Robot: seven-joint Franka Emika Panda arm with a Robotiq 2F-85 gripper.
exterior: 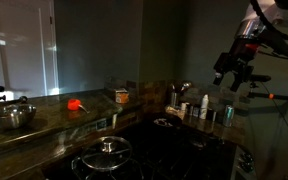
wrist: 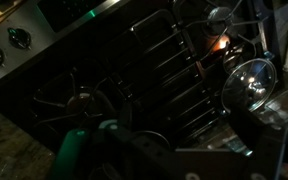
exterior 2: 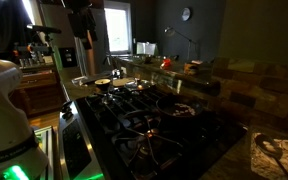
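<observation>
High above the stove's right end, my gripper (exterior: 229, 76) hangs from the arm, its dark fingers apart with nothing visible between them. In the second exterior view the arm runs down the left side, beside the cooktop. A pot with a glass lid (exterior: 106, 153) sits on the near left of the dark stove. The wrist view looks down on black grates, with a round glass lid (wrist: 249, 85) at the right and knobs (wrist: 19, 38) at the upper left. Shadow hides much of the fingers there.
A metal bowl (exterior: 12, 115), a red item (exterior: 75, 104) and an orange-and-white tub (exterior: 122, 95) stand on the counter. Bottles (exterior: 204, 106) and a can (exterior: 228, 115) line the back right. A spoon (exterior 2: 274, 150) rests on the right counter in the second exterior view.
</observation>
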